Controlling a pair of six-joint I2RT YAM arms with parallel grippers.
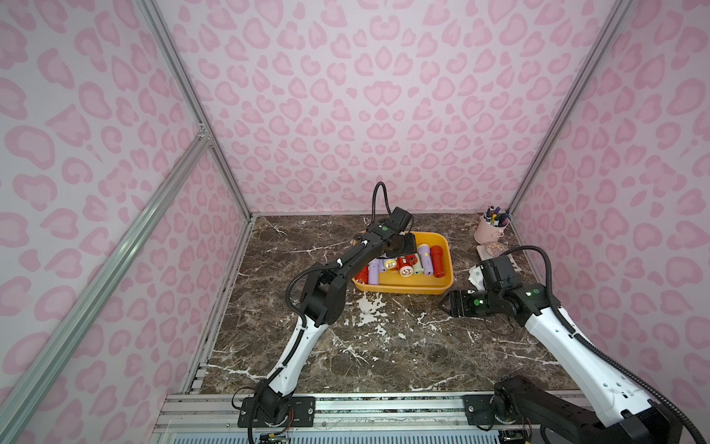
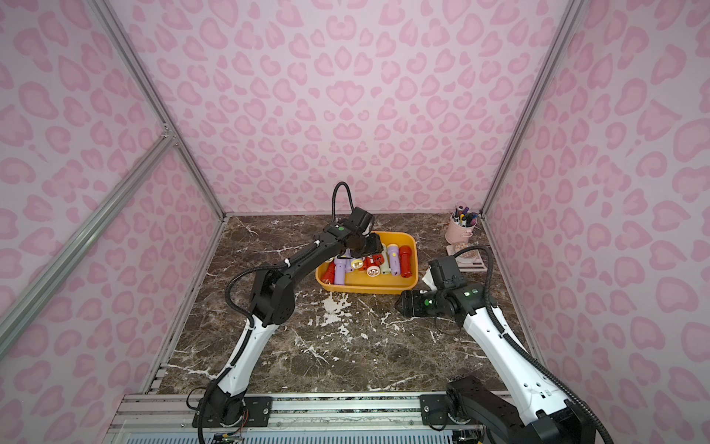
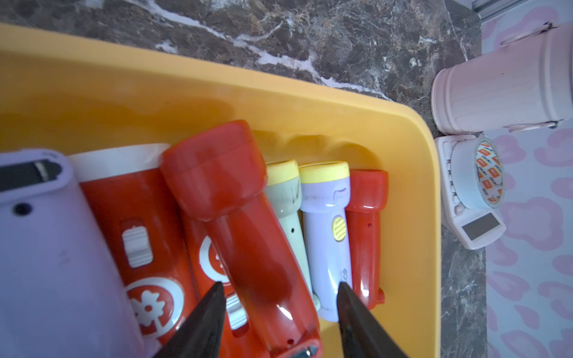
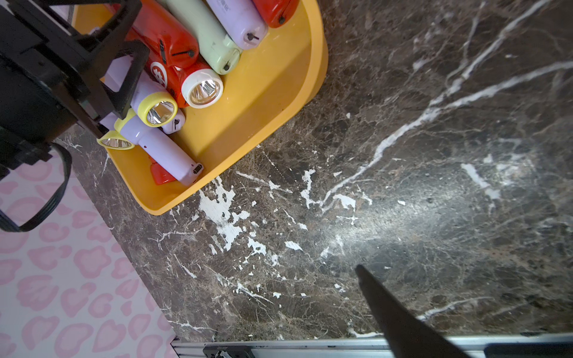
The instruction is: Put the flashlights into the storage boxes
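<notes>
An orange-yellow storage box (image 1: 399, 285) holds several red, lilac and pale green flashlights. Seen in the left wrist view, a red flashlight (image 3: 256, 262) lies slanted on top of two red ones with white emblems. My left gripper is over the box, its fingers (image 3: 200, 325) parted on either side of this top flashlight with gaps beside it. On the left is a large lilac flashlight (image 3: 53, 256); on the right lie a lilac-and-yellow one (image 3: 325, 238) and a small red one (image 3: 365, 232). My right gripper (image 1: 452, 302) hovers at the box's front right; just one finger (image 4: 397, 316) shows in its wrist view.
Behind and right of the box stand a pink pen holder (image 1: 488, 231) and a white device with a tape roll (image 3: 477, 170) on it. The marble table (image 1: 399, 347) in front of the box is bare, apart from white worn patches.
</notes>
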